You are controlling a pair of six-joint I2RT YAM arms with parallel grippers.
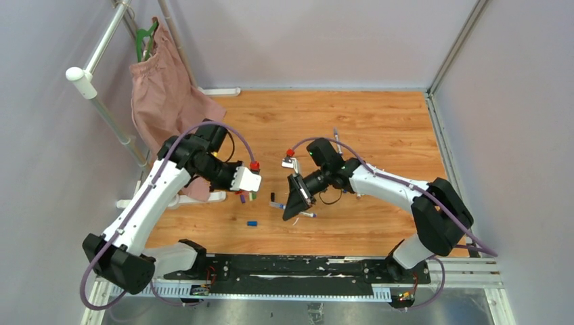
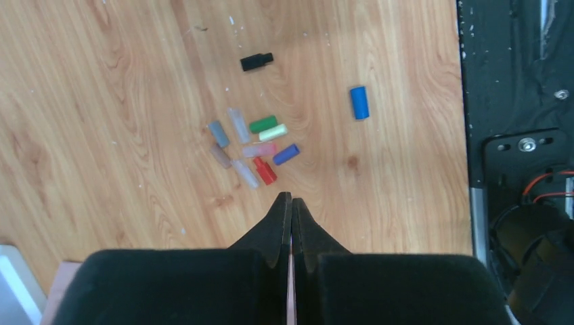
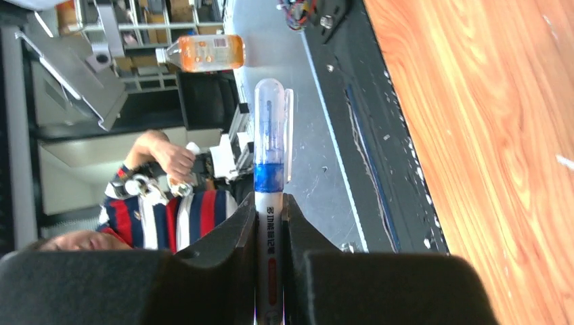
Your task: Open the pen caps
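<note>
A white marker [image 3: 269, 223] with a clear cap [image 3: 270, 122] and a blue band is held in my right gripper, which is shut on its body. The cap is still on the marker's end, pointing away from the fingers. From above, the marker lies crosswise in the right gripper [image 1: 291, 211]. My left gripper is shut, with nothing visible between its fingertips, and points at the tabletop. Ahead of it lie loose caps: a red cap [image 2: 265, 170], a green cap [image 2: 263, 124], a dark blue cap [image 2: 286, 154] and several others.
A black cap [image 2: 256, 61] and a blue cap [image 2: 359, 103] lie apart from the cluster. Behind the right arm lies a pen [image 1: 337, 140] on the wooden table [image 1: 379, 115]. Pink cloth [image 1: 162, 88] hangs from a rack at left. The table's back stretch is bare.
</note>
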